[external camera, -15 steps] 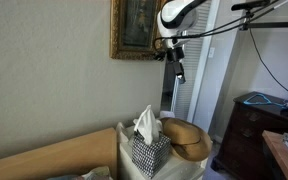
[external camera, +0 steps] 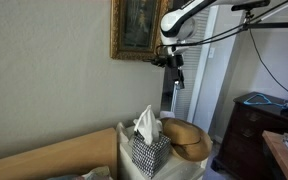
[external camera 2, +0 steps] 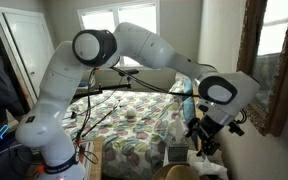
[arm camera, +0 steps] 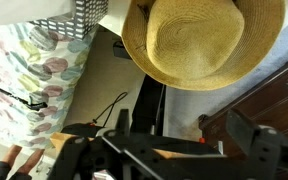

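Observation:
My gripper stands open, its dark fingers spread apart at the lower edge of the wrist view with nothing between them. A tan straw hat (arm camera: pixel 192 38) shows beyond the fingers, near the top of that view. In exterior view 1, the gripper (external camera: pixel 174 82) hangs well above the hat (external camera: pixel 189 142), clear of everything below. Beside the hat is a black-and-white patterned tissue box (external camera: pixel 150 156) with a white tissue (external camera: pixel 147 126) sticking up out of it. Part of the box (arm camera: pixel 76 27) also appears at the upper left of the wrist view.
The hat and box rest on a white surface by the wall. A dark wooden dresser (external camera: pixel 249 135) stands to the right, and a framed picture (external camera: pixel 139 28) hangs behind the arm. A bed with a patterned cover (external camera 2: pixel 134 120) fills the room's middle.
The gripper has shifted slightly down in exterior view 1. The hat and the tissue box have stayed where they were.

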